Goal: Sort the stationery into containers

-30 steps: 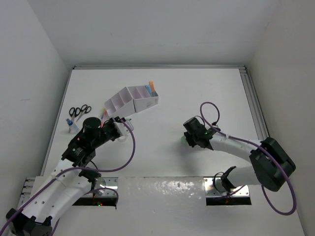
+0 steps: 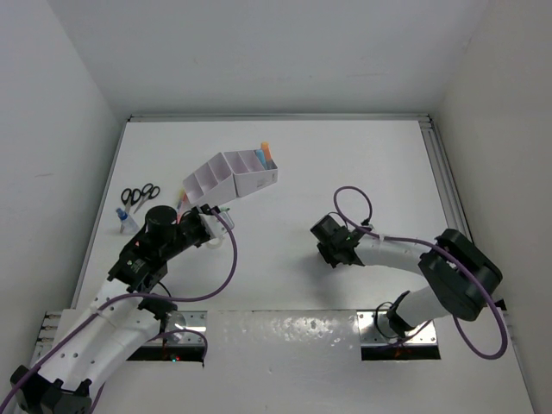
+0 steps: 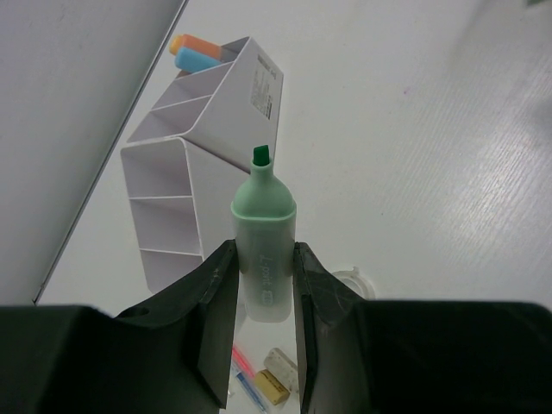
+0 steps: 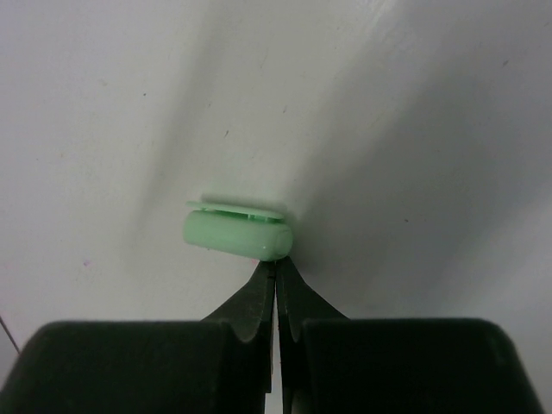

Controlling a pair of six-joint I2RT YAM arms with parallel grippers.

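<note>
In the left wrist view my left gripper is shut on a pale green highlighter body (image 3: 262, 226) with a darker green tip, held upright. My right gripper is shut at the table, its tips at a green highlighter cap (image 4: 226, 231) lying there; whether they touch it is unclear, and none of it shows between them. The white divided organizers (image 2: 255, 181) stand at the back middle, with orange (image 2: 266, 150) and blue (image 2: 260, 155) highlighters in the right compartment.
Scissors (image 2: 140, 193) and a blue-capped bottle (image 2: 128, 222) lie on the left. Pens (image 3: 250, 388), an eraser (image 3: 271, 386) and a clear tape roll (image 3: 362, 285) lie below the organizers. The table's middle and back right (image 2: 362, 155) are clear.
My right gripper has shifted slightly over the last second, ending a little left and lower in the top view, now covering the green cap there. Its fingers closed during that time but missed the cap and caught nothing. The left arm has not moved.
</note>
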